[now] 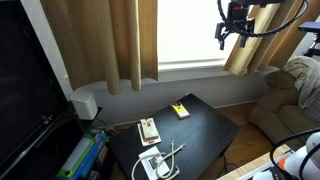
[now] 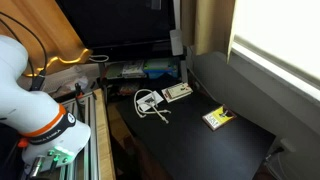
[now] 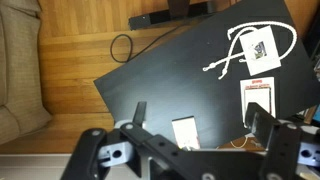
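Note:
High above the dark table [image 1: 200, 140], my gripper [image 1: 232, 43] hangs near the window in exterior view 1. In the wrist view my gripper is open, with its two fingers well apart and nothing between them. A yellow-and-white pack [image 2: 217, 117] lies on the table, apart from the rest; in the wrist view it is the pale card [image 3: 186, 132] below the gap. A flat white item with red print [image 2: 177, 92] lies nearby. A white cord [image 2: 138, 107] curls around a white square packet [image 2: 150, 100]. Exterior view 2 does not show my gripper.
Books or boxes [image 2: 145, 69] are stacked beyond the table beside a large black screen [image 2: 120, 30]. Curtains and a bright window [image 1: 190, 35] stand behind. An armchair [image 1: 285, 112] is at the right. Much of the tabletop is bare.

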